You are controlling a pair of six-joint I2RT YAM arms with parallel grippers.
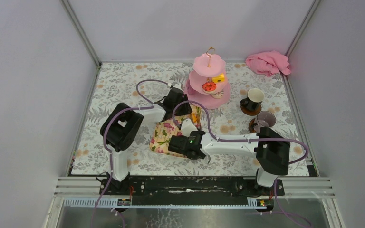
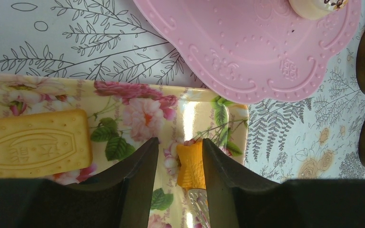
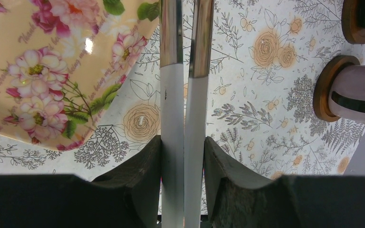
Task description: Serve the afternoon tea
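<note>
My left gripper stands open above the floral tray (image 2: pixel 123 90), its fingertips either side of an orange piece (image 2: pixel 187 164) with silver metal touching its lower end. A rectangular biscuit (image 2: pixel 33 142) lies on the tray's left. My right gripper is shut on tongs (image 3: pixel 197 109) with white grips and metal arms, beside the tray's edge; the tips are out of that wrist view. The pink three-tier stand (image 1: pixel 203 64) holds treats, including a red one (image 1: pixel 209 87) and a yellow one (image 1: pixel 218 78), behind the tray.
A black mug (image 1: pixel 251 103) and a greyish mug (image 1: pixel 265 119) stand on wooden coasters at the right. A pink cloth (image 1: pixel 268 63) lies crumpled at the back right. The table's left side is clear.
</note>
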